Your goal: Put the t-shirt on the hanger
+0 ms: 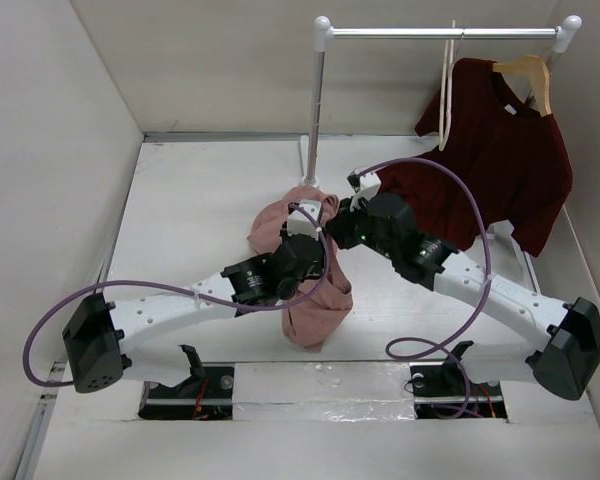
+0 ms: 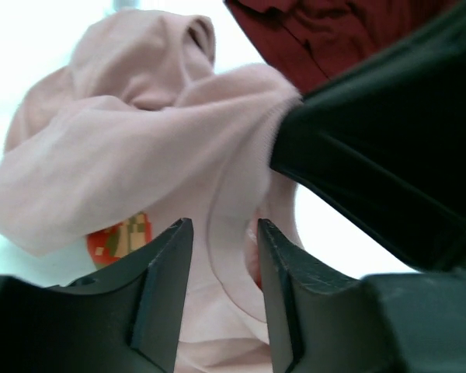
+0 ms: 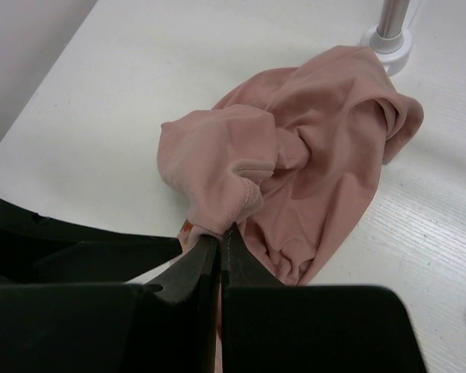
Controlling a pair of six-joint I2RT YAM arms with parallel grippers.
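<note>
The pink t shirt [image 1: 315, 310] lies bunched on the white table below both grippers. In the right wrist view my right gripper is shut on a fold of the pink cloth [image 3: 326, 155]. In the left wrist view my left gripper stands open around a folded edge of the fabric [image 2: 140, 171], beside the other gripper's dark body. A white hanger [image 1: 445, 100] hangs on the rail.
The rack's rail [image 1: 400, 33] spans the back, its left post [image 1: 315, 120] standing behind the shirt. A dark red shirt [image 1: 510, 180] hangs on a wooden hanger at right. The table's left side is clear.
</note>
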